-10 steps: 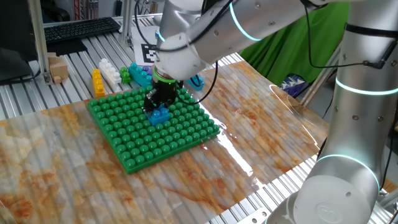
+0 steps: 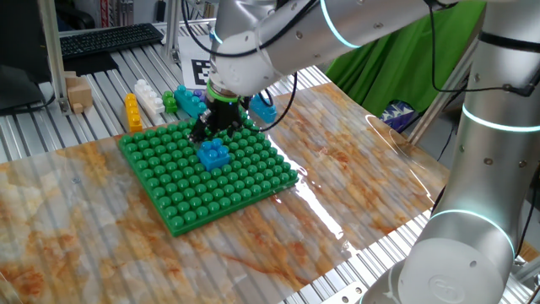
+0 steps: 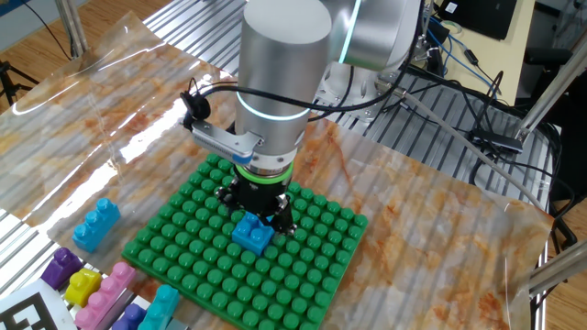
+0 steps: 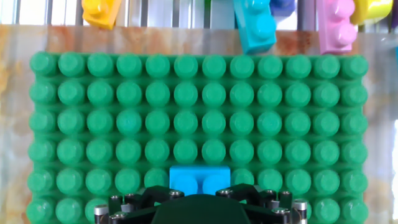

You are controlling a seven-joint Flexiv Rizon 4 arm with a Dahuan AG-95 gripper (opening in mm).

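Observation:
A small blue brick (image 2: 214,157) sits on the studs of the green baseplate (image 2: 175,226), roughly mid-plate. My gripper (image 3: 257,212) is just above that brick, its fingers spread to either side and apart from it. From the wrist, the blue brick (image 4: 200,179) shows at the lower middle, partly covered by the black gripper body. Fingers (image 4: 118,208) stand wide out to left and right, with nothing clasped. The green baseplate (image 4: 199,134) is otherwise bare in the part that shows.
Loose bricks line the plate's far side: a yellow one (image 2: 133,113), a white one (image 2: 149,97), a teal one (image 3: 161,308) and a pink one (image 3: 105,295). Another blue brick (image 3: 95,225) lies beyond the plate's edge. The marbled sheet (image 2: 84,228) has clear room.
My gripper has risen slightly off the blue brick, and its fingers appear more spread than a second ago. The brick has stayed in place on the baseplate.

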